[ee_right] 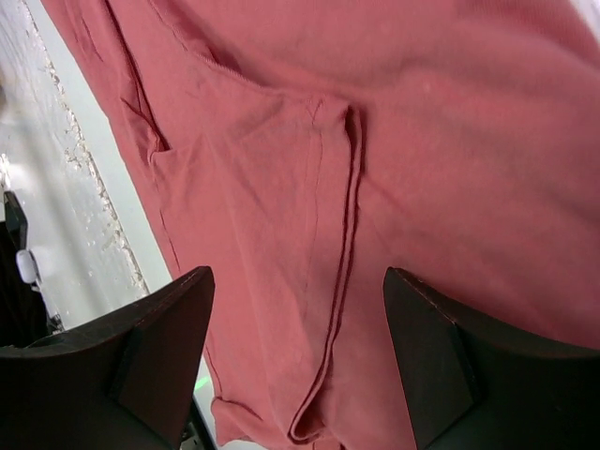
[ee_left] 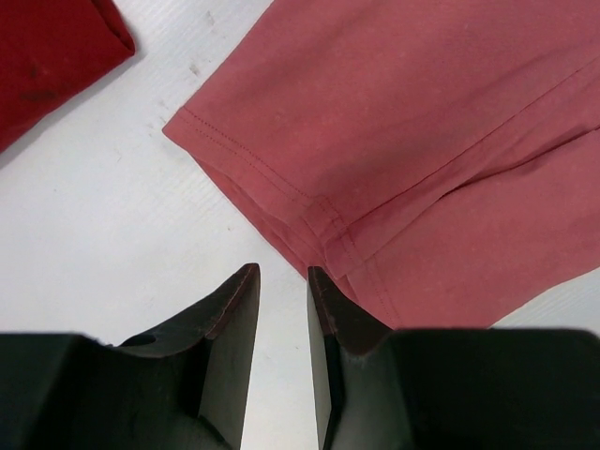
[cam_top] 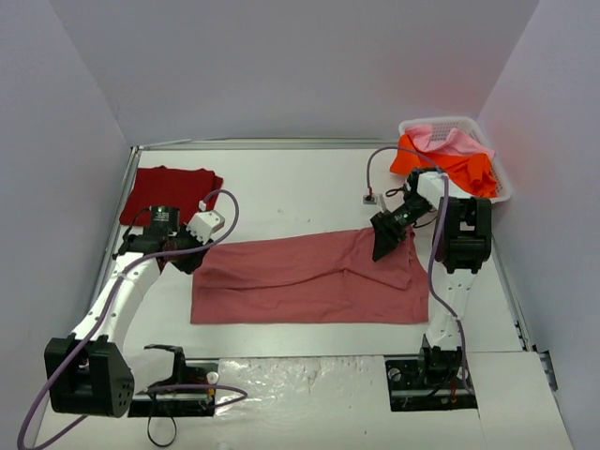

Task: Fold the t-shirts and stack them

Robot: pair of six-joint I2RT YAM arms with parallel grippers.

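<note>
A dusty-red t-shirt [cam_top: 309, 281] lies across the middle of the table, its upper layer folded over lengthwise with a ridge along it. My left gripper hovers by the shirt's left end, fingers apart and nothing between them. In the right wrist view my right gripper is over the shirt's right part; its fingers stand apart on either side of a folded sleeve edge [ee_right: 349, 216], not closed on it. At the back left lies a folded dark red shirt [cam_top: 169, 195], its corner also in the left wrist view.
A white basket [cam_top: 503, 187] at the back right holds orange cloth [cam_top: 469, 173] and pink cloth [cam_top: 450, 141]. Bare white table [cam_top: 300, 192] shows behind the dusty-red shirt. Purple cables loop over both arms.
</note>
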